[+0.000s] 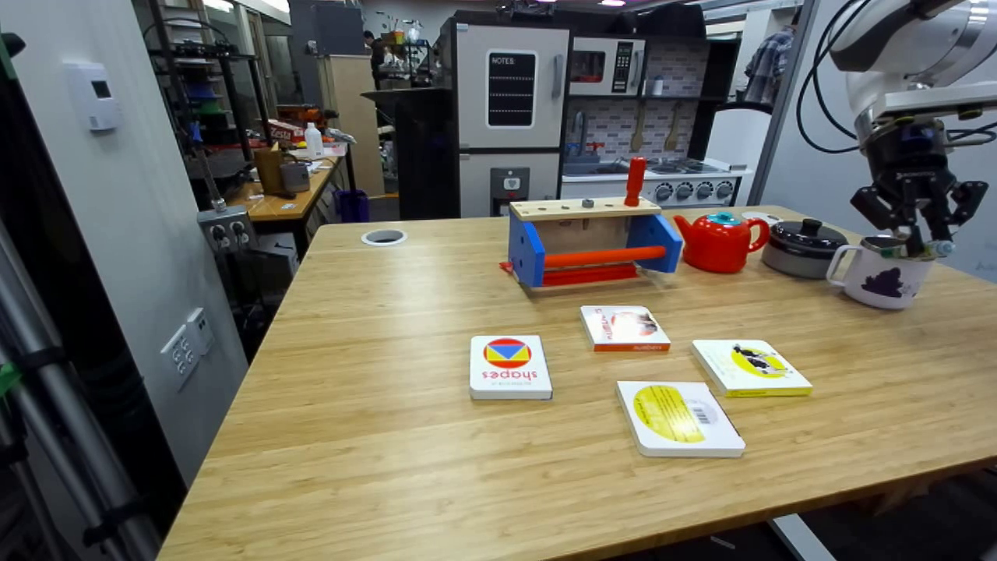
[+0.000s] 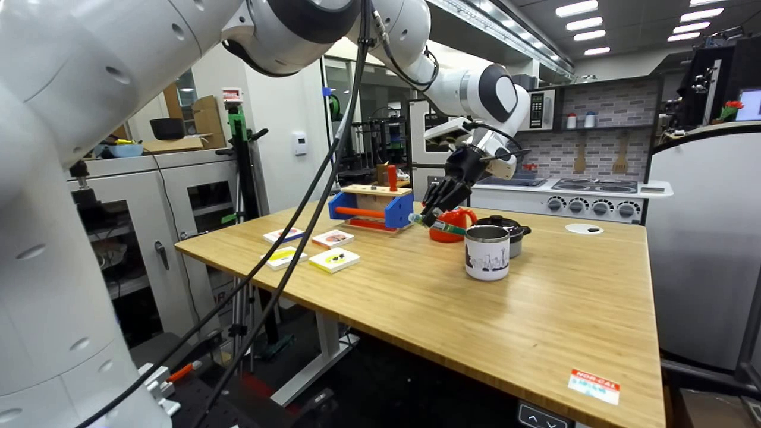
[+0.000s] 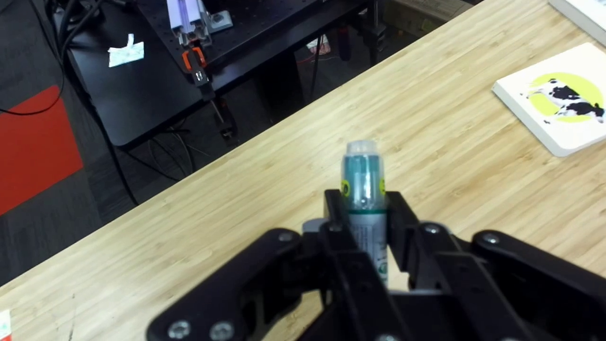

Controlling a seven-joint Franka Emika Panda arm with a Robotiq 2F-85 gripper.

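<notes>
My gripper is shut on a slim green-and-white tube with a clear teal cap end, which looks like a marker or glue stick. In exterior view 2 the tube lies slanted in the fingers, one end close to the rim of a white mug. Exterior view 1 has the gripper right at the top of the mug, with the tube end across its opening. Whether tube and rim touch, I cannot tell. The mug stands on the table, its handle to the left in exterior view 1.
A dark lidded pot and a red teapot stand close beside the mug. Farther left is a blue-and-wood toy bench. Several small board books, including a shapes book, lie mid-table. The table's left part is clear.
</notes>
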